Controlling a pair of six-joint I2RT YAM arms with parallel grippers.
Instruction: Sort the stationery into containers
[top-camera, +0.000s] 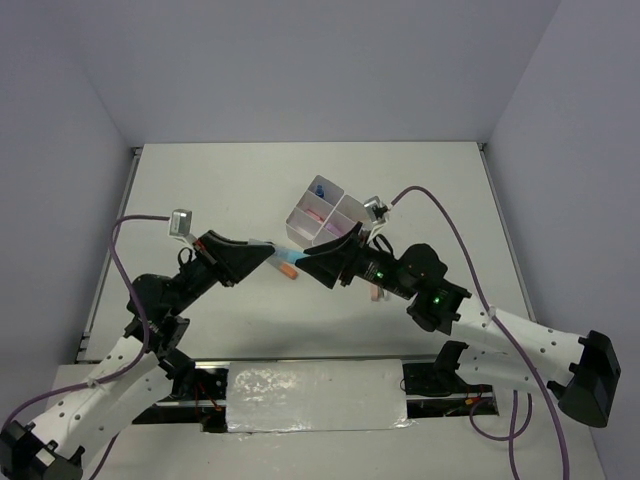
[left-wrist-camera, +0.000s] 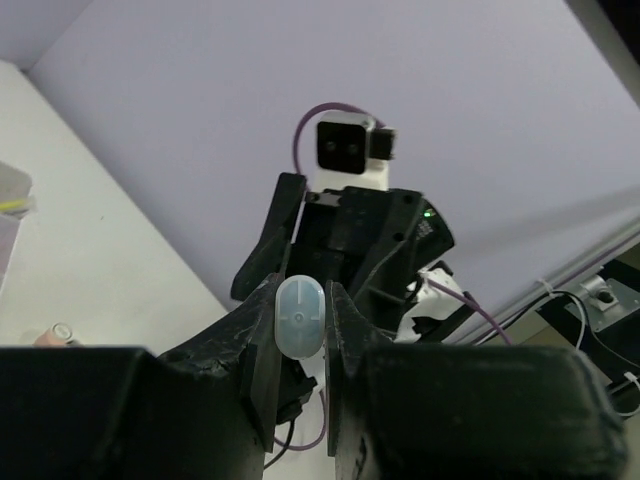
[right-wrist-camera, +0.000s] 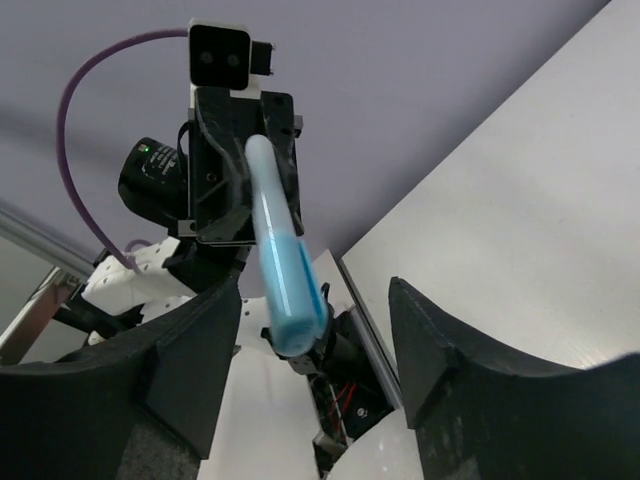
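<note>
A light-blue pen-shaped item (top-camera: 288, 254) is held in the air by my left gripper (top-camera: 263, 252), which is shut on it; in the left wrist view its rounded end (left-wrist-camera: 299, 316) shows between the fingers. My right gripper (top-camera: 312, 264) faces it from the right, part open, with the blue item's near end (right-wrist-camera: 293, 310) just in front of or between its fingertips; whether they touch it I cannot tell. An orange item (top-camera: 288, 271) lies on the table below. A compartmented container (top-camera: 298, 217) holds small blue and pink items.
A few pale and pinkish items (top-camera: 376, 292) lie right of the centre, partly behind my right arm. The white table (top-camera: 210, 170) is clear at the back and left. Grey walls enclose it.
</note>
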